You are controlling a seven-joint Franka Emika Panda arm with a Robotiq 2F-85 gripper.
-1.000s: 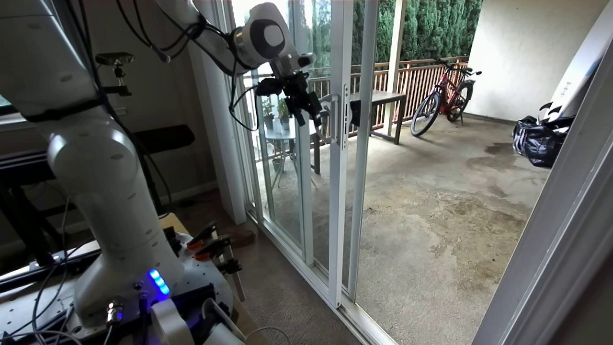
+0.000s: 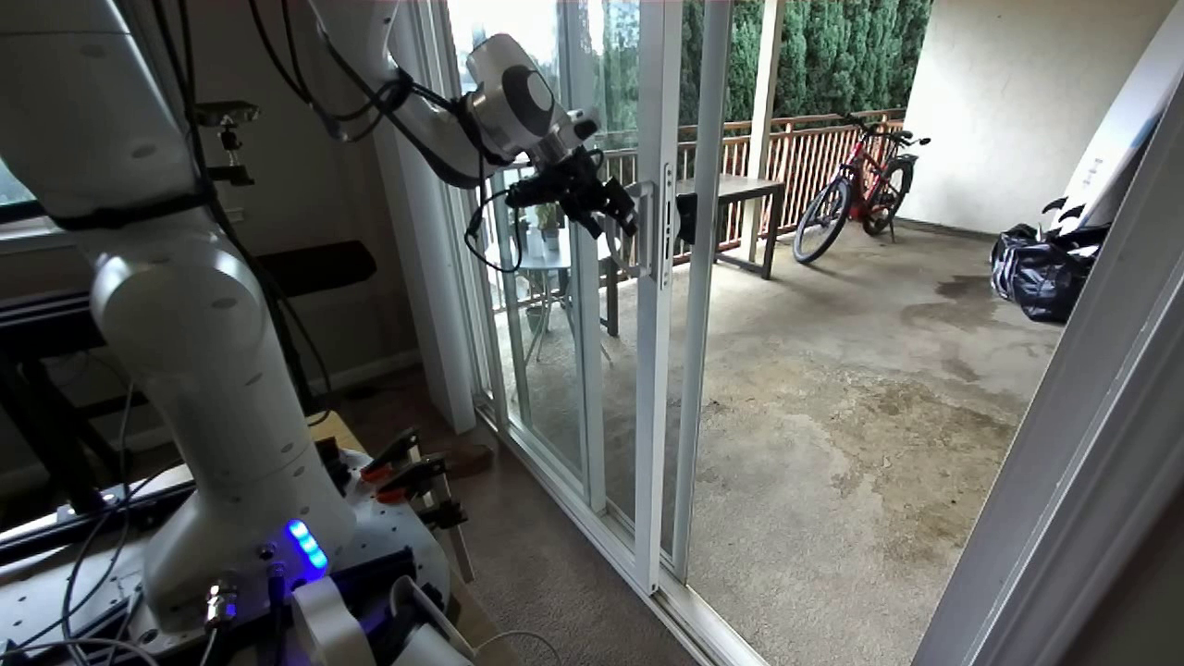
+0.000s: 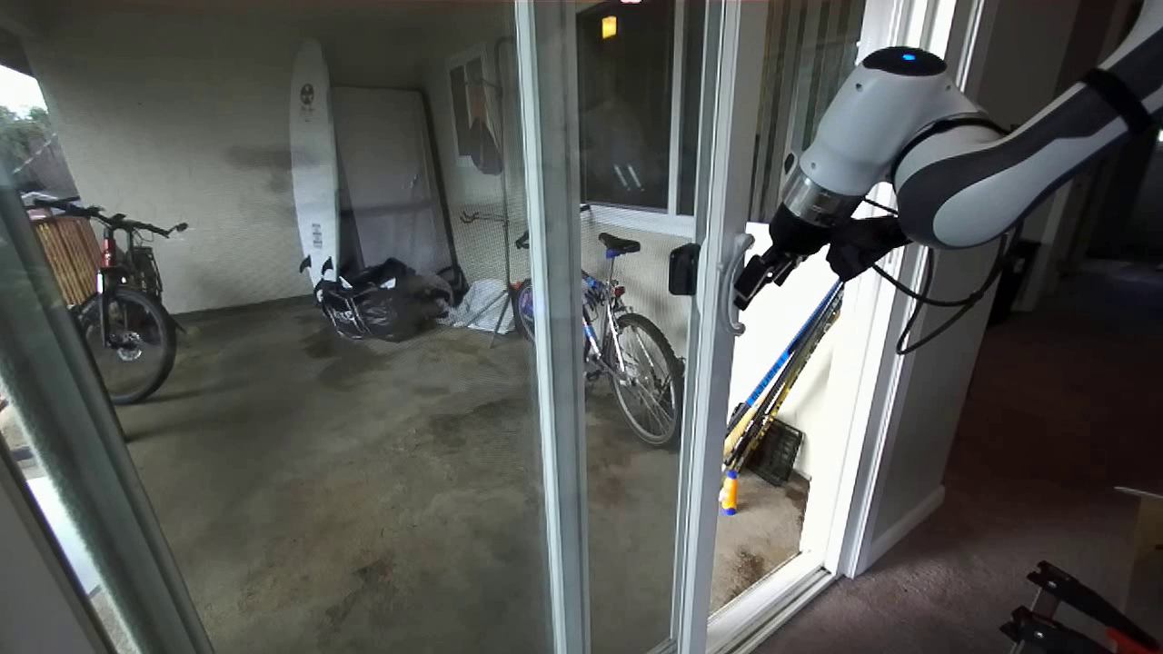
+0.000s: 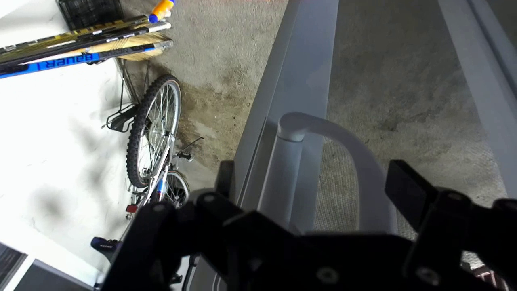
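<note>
A sliding glass door [image 2: 652,444] with a white frame stands partly open. Its pale curved handle [image 4: 356,150] rises from the door's edge, with a straight grip bar alongside in the wrist view. My gripper is open, its dark fingers [image 4: 410,191] standing wide apart on either side of the handle. From outside, the gripper [image 2: 615,228] appears right at the handle [image 2: 647,228], tilted downward. In the second exterior view the fingertips [image 3: 748,292] overlap the handle [image 3: 735,285]. Whether any finger touches it, I cannot tell.
Outside lies an open concrete patio [image 2: 821,466] with a red bicycle [image 2: 860,189] by the railing. Hockey sticks [image 3: 785,371] and another bicycle [image 3: 643,371] lean near the far wall. The door track [image 2: 688,622] runs along the floor.
My gripper has moved right toward the handle, and the wrist has come down and tilted. The door stands where it was.
</note>
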